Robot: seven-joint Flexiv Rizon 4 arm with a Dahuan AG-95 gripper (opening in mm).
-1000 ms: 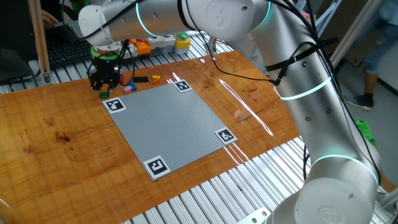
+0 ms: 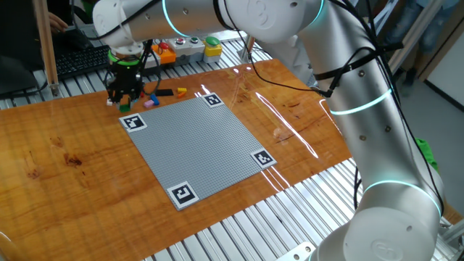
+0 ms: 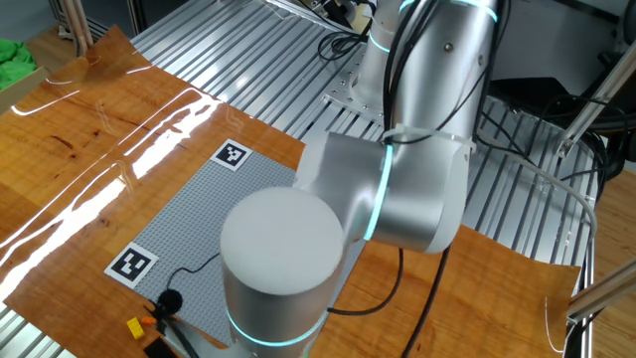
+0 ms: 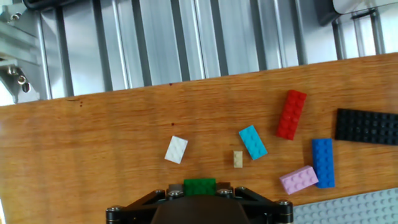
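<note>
A green brick sits between the fingertips of my gripper at the bottom of the wrist view, and the fingers look shut on it. In exterior view 1 the green brick shows below the dark gripper, near the far left corner of the grey baseplate. Whether it touches the table is hard to tell. Ahead of the gripper in the wrist view lie a white brick, a small beige brick and a turquoise brick. The arm hides the gripper in exterior view 2.
Right of these lie red, pink, blue and black bricks. A yellow brick rests by the baseplate. The keyboard and button boxes stand behind. The table's left side is clear.
My gripper has shifted slightly right and away from the camera in exterior view 1, and the green brick has moved along with it. A white brick now shows at its left.
</note>
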